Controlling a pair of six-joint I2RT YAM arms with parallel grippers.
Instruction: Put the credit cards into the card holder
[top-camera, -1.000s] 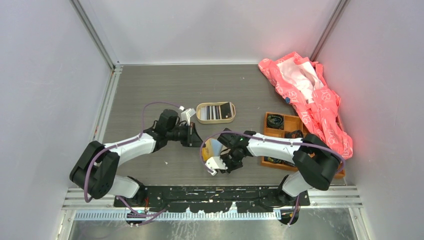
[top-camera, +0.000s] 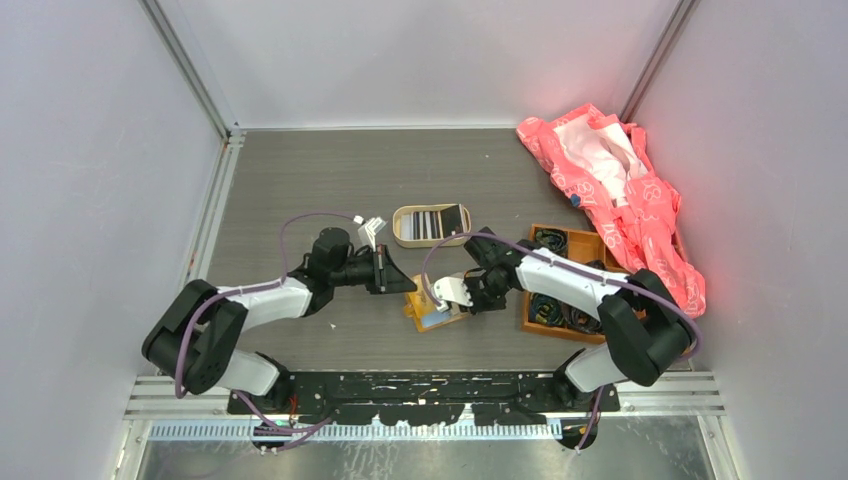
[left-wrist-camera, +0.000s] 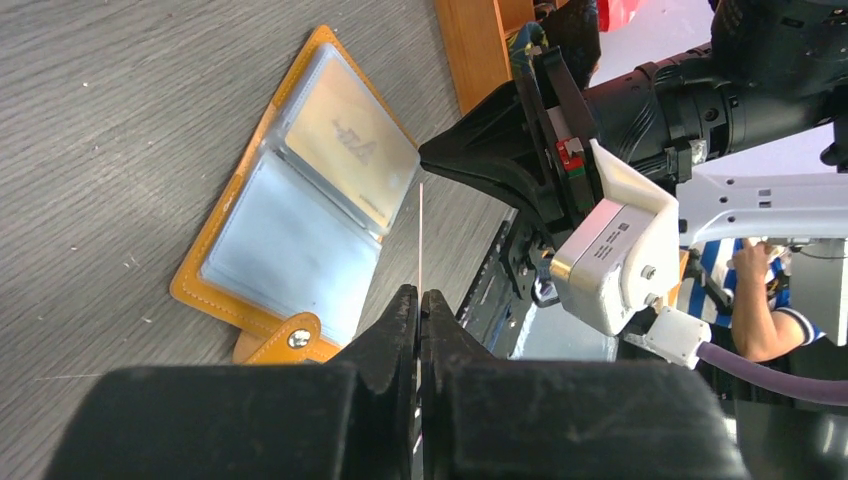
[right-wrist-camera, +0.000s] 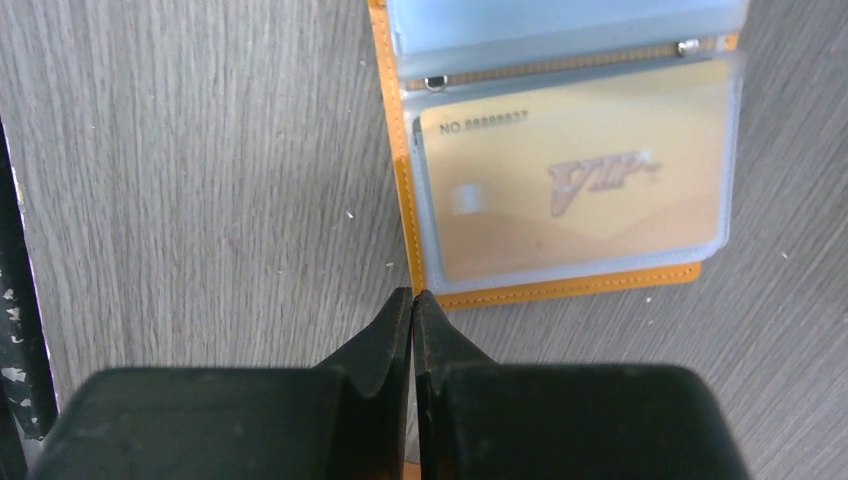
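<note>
The card holder (left-wrist-camera: 240, 260) lies open on the table, orange with clear sleeves. One sleeve shows a beige VIP card (right-wrist-camera: 570, 180), the other (left-wrist-camera: 280, 240) looks pale blue. My right gripper is shut at the holder's orange edge by the card sleeve; whether that edge is between its fingertips is unclear. My left gripper is shut above the holder's clasp end, with a thin card, seen edge-on, between its fingers. A cream tray (top-camera: 432, 240) of several cards stands behind the holder in the top view.
A wooden box (top-camera: 540, 230) of coiled cables is at the right, with a pink bag (top-camera: 660, 240) behind it. The table is clear at the left and back.
My right arm has moved toward the back and right, uncovering more of the holder. My left gripper has shifted slightly.
</note>
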